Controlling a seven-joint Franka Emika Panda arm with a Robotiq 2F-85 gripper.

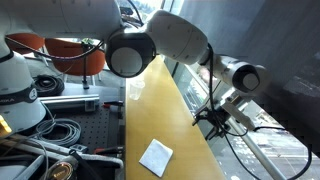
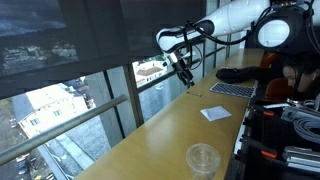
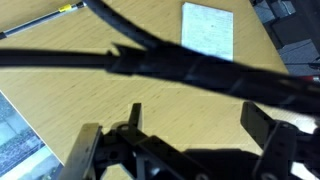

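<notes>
My gripper stands open, its two dark fingers (image 3: 265, 127) wide apart in the wrist view, with only bare table between them. In exterior view 2 the gripper (image 2: 188, 80) hangs over the far part of the wooden table (image 2: 130, 145). A flat white square (image 2: 215, 113), cloth or paper, lies on the table apart from the gripper. The wrist view shows this white square (image 3: 208, 30) at the top, partly covered by a thick black cable. A thin pen-like stick (image 3: 45, 20) with a yellow band lies at the upper left.
A clear round container (image 2: 203, 160) stands at the table end nearest exterior view 2. A black keyboard-like pad (image 2: 232, 89) lies on the table, and loose cables (image 1: 60, 132) are beyond its edge. Windows (image 2: 60, 122) run along one side. Much of the tabletop is bare.
</notes>
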